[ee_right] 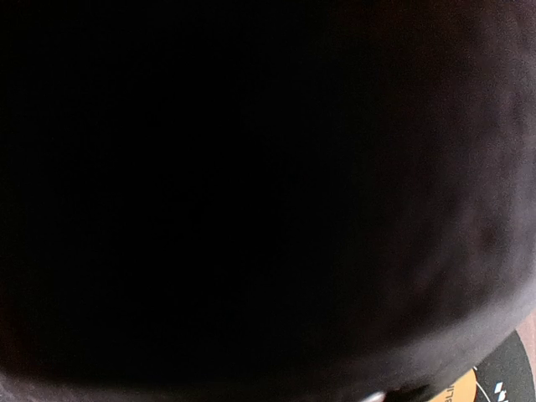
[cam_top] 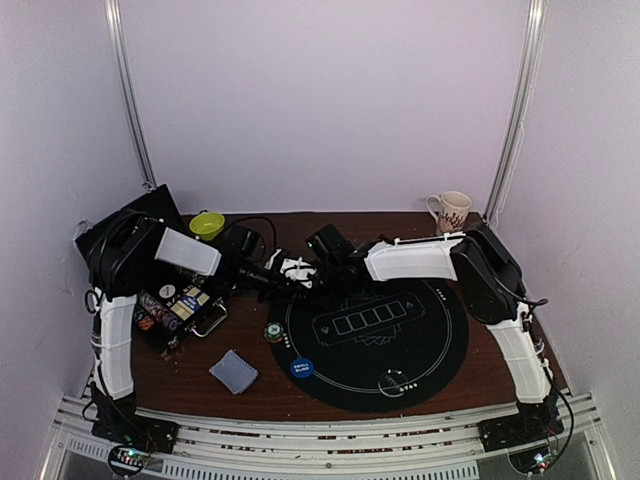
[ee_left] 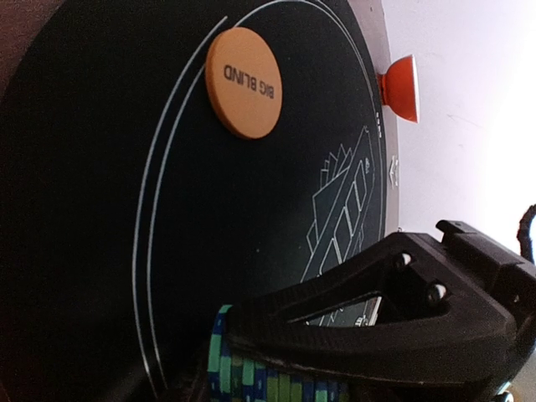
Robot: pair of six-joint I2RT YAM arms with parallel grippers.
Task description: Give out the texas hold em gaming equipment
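In the top view my left gripper (cam_top: 279, 286) and my right gripper (cam_top: 305, 282) meet over the left rear of the black poker mat (cam_top: 400, 345). A blue-green chip stack (ee_left: 260, 381) shows at the bottom of the left wrist view, with a black finger of my right gripper against it; the right fingers appear shut on the stack. How far the left fingers stand apart is hidden. The orange BIG BLIND disc (ee_left: 244, 83) lies flat on the mat, and the blue SMALL BLIND disc (cam_top: 302, 368) near its front left. A dark close shape blocks most of the right wrist view.
The chip case (cam_top: 180, 305) stands open at left, a small grey cloth in front of it. Another chip stack (cam_top: 274, 331) sits at the mat's left edge. A green bowl (cam_top: 207, 225) and a mug (cam_top: 452, 211) stand at the back, and an orange bowl (ee_left: 403, 88) beyond the mat.
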